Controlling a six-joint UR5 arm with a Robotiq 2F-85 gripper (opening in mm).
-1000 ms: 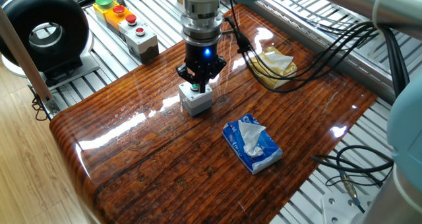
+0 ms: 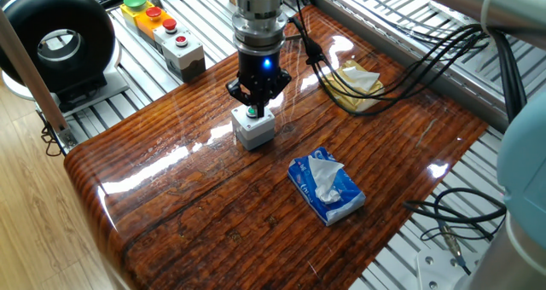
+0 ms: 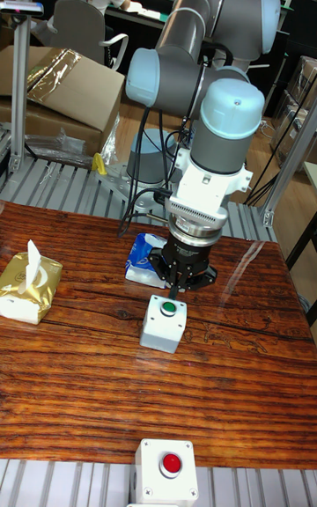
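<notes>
A small white box (image 2: 254, 130) with a green button (image 2: 252, 112) on its top stands on the glossy wooden table. My gripper (image 2: 260, 114) points straight down over this box, its fingers drawn together and its knuckles bulging outward, so it looks shut. Nothing shows between the fingertips. From the other side, the green button (image 3: 169, 308) is in plain sight, and the gripper (image 3: 174, 294) is just behind it at the box's far edge. Whether the tips touch the box cannot be made out.
A blue tissue pack (image 2: 326, 186) and a gold tissue pack (image 2: 353, 87) lie on the table (image 2: 205, 213). Red-button boxes (image 2: 180, 55) stand beyond its edge. Black cables (image 2: 409, 77) hang near the gold pack. The table's left and front areas are clear.
My gripper has shifted very slightly up and to the left in the exterior view, still over the box. The box and tissue packs have not moved.
</notes>
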